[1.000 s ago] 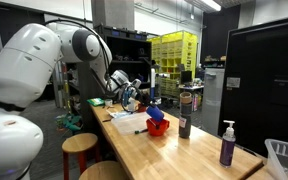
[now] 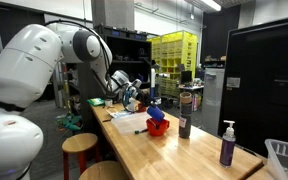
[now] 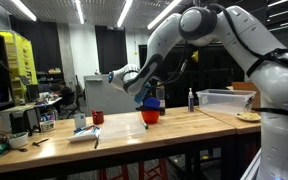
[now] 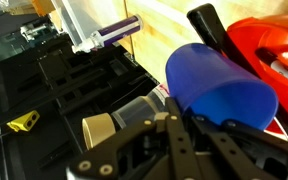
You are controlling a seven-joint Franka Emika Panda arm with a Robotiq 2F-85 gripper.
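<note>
A blue cup (image 2: 156,113) leans at a tilt in the red bowl (image 2: 159,128) on the wooden table. In the wrist view the blue cup (image 4: 219,85) fills the middle, with the red bowl (image 4: 274,35) beyond it to the right. My gripper is shut on the near end of the cup; its fingers are dark and hard to make out there. From the other side, the cup (image 3: 151,103) shows above the bowl (image 3: 149,116), the arm reaching down behind them.
A dark canister (image 2: 185,122) stands right of the bowl, and a purple soap bottle (image 2: 227,145) farther right. A clear plastic bin (image 2: 284,157) sits at the right edge. A black handle (image 4: 212,28) lies beside the cup. The table's near right part is bare.
</note>
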